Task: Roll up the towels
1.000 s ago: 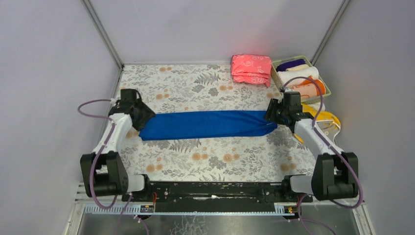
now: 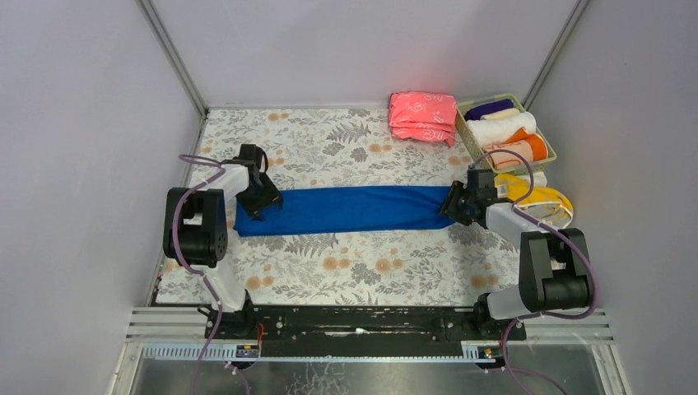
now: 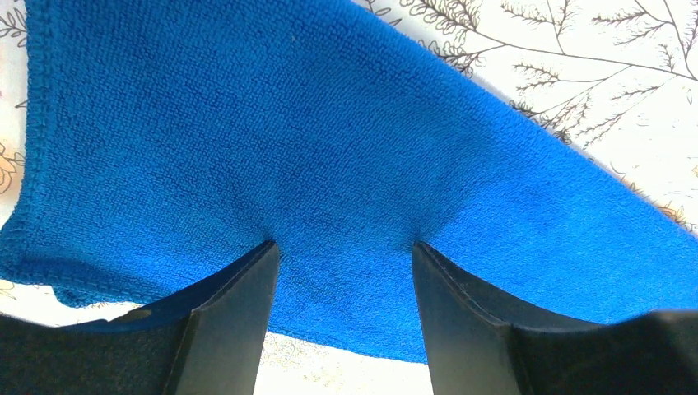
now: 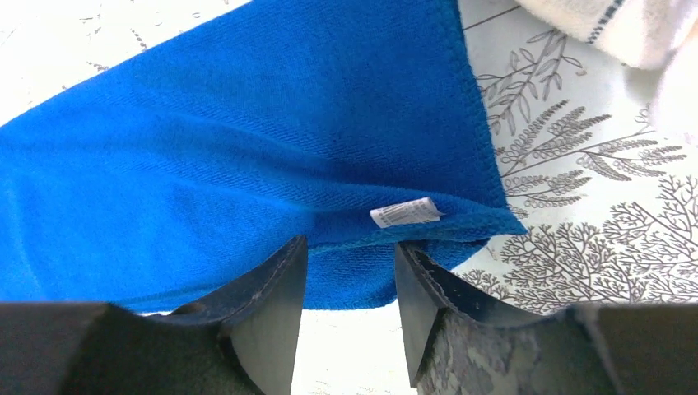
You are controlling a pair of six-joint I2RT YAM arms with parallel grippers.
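A long blue towel (image 2: 346, 207) lies spread across the middle of the patterned table. My left gripper (image 2: 267, 202) is over its left end; in the left wrist view its open fingers (image 3: 234, 304) sit on or just above the cloth, with only flat towel between them. My right gripper (image 2: 451, 203) is at the right end, open, its fingertips beside a folded-over corner that bears a white label (image 4: 405, 212). Whether the fingers touch the cloth I cannot tell.
A folded pink towel (image 2: 421, 115) lies at the back right, beside a basket (image 2: 553, 155) of rolled towels. A yellow and white towel (image 2: 539, 197) lies right of the right gripper. The front of the table is clear.
My left gripper has moved right onto the towel's left end. My right gripper has shifted slightly left and down in the top view, and the towel's right corner is drawn slightly inward.
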